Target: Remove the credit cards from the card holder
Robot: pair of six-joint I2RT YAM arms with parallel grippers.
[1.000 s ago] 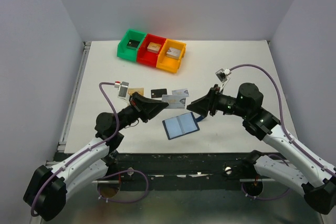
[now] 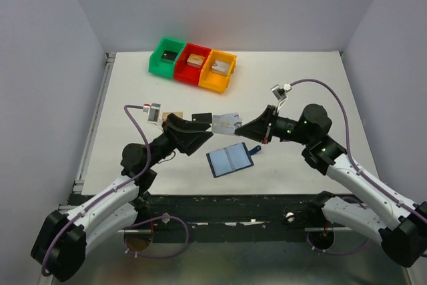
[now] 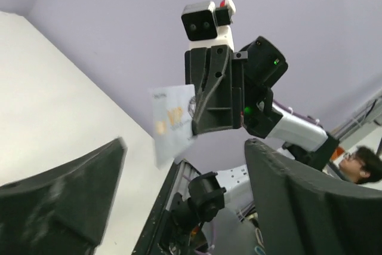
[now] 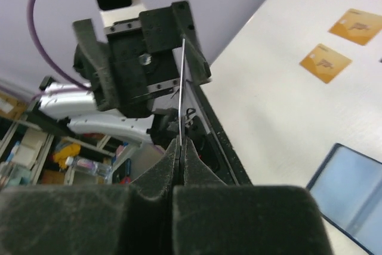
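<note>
A silver card (image 3: 173, 117) is pinched in my right gripper (image 2: 238, 129), which holds it by one edge above the table. In the right wrist view the card (image 4: 181, 88) appears edge-on as a thin line rising from the shut fingertips. My left gripper (image 2: 209, 129) stands open at the card's other side; the left wrist view shows its fingers (image 3: 98, 174) wide apart, with the card beyond them. The blue card holder (image 2: 229, 159) lies flat on the table below. Behind the arms lie a black card (image 2: 201, 118) and gold cards (image 4: 325, 63).
At the back stand a green bin (image 2: 155, 65) with black contents, a red bin (image 2: 181, 71) with gold contents and an orange bin (image 2: 213, 82) with silver contents. The right side of the table is clear.
My right gripper has moved left and taken the card's edge. The left gripper, earlier shut on the card, has opened and let go.
</note>
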